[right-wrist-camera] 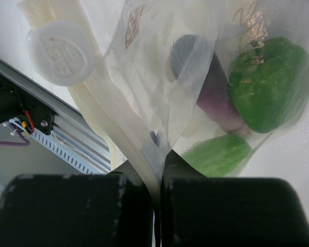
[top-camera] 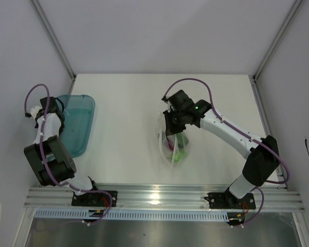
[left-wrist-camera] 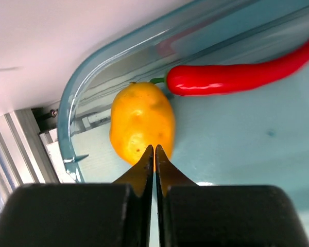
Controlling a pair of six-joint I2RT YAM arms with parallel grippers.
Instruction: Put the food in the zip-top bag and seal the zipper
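In the left wrist view a yellow pepper (left-wrist-camera: 141,121) lies in the corner of the blue tray (left-wrist-camera: 232,139), touching or close to a red chili (left-wrist-camera: 226,78). My left gripper is shut with nothing between its fingers; the tips overlap the pepper's near edge in the picture, and the pepper is outside them. At mid-table my right gripper is shut on the rim of the clear zip bag (right-wrist-camera: 139,123). Inside the bag show a green pepper (right-wrist-camera: 270,85), a purple eggplant-like item (right-wrist-camera: 216,95) and a smaller green item (right-wrist-camera: 219,155). The white slider (right-wrist-camera: 61,53) sits on the bag's edge.
The tray (top-camera: 78,123) stands at the table's left edge, close to the left wall (top-camera: 15,92). The white table (top-camera: 123,128) between tray and bag is clear.
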